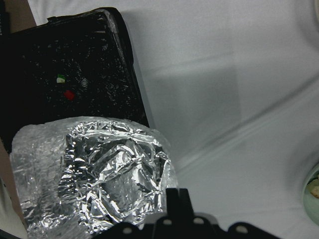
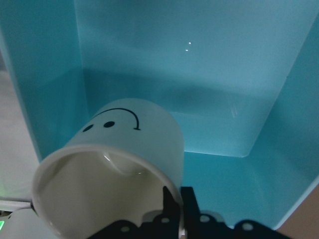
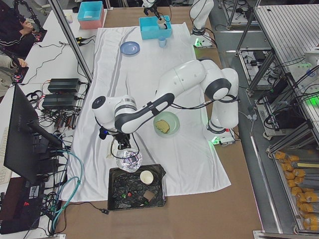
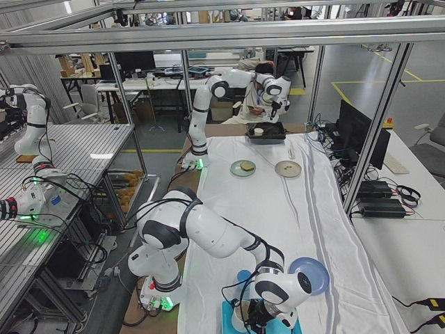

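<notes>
A crumpled foil piece (image 3: 129, 161) hangs from my left gripper, whose fingers are shut on it, just beside the black tray (image 3: 124, 199), which holds a cream paper cup (image 3: 146, 177) and small scraps. In the right wrist view my right gripper is shut on the rim of a white smiley mug (image 2: 129, 129), tilted over the blue bin (image 2: 194, 59). A green plate (image 3: 172, 127) carries a yellowish piece of food (image 3: 162, 126).
A blue plate (image 3: 130, 49) and a blue cup (image 3: 162, 43) sit near the bin. The middle of the white cloth is fairly clear. A monitor, cables and electronics line the side table.
</notes>
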